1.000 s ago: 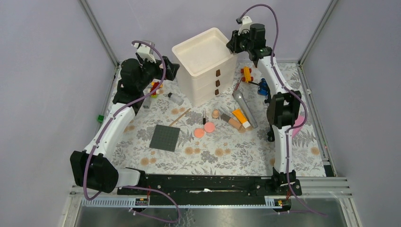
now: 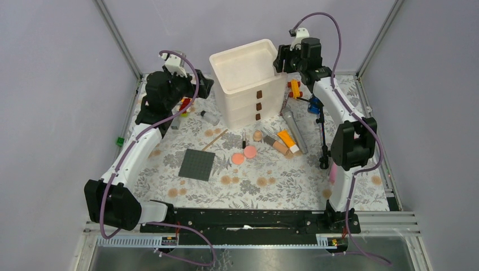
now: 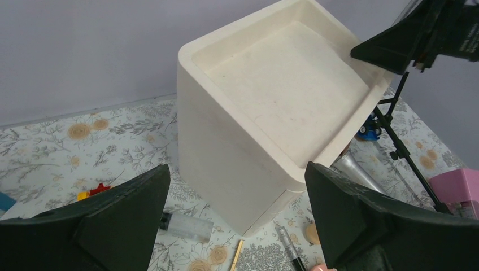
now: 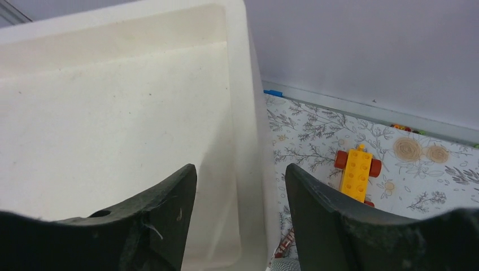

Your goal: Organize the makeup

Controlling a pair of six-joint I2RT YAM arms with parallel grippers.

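A white three-drawer box with a tray top (image 2: 243, 99) stands at the back centre, slightly turned. My right gripper (image 2: 280, 59) is at the tray's right rim; in the right wrist view its fingers straddle that rim, part open. My left gripper (image 2: 201, 84) stands open at the box's left side, empty. Makeup lies before the box: orange tube (image 2: 287, 139), beige tube (image 2: 275, 144), pink compacts (image 2: 249, 152), sponge (image 2: 257, 135), dark-capped pen (image 2: 244, 143), pencil (image 2: 215, 140) and clear bottle (image 2: 209, 118).
A grey square palette (image 2: 196, 165) lies at front left, a grey microphone-like cylinder (image 2: 294, 130) right of the box. A yellow toy car (image 4: 356, 176), blue toy and black stand occupy the right side. The table's front middle is fairly clear.
Over the last second my right arm has shifted right and toward the front, with the box's top moving slightly the same way. The right gripper now looks more open. The left arm has moved slightly down.
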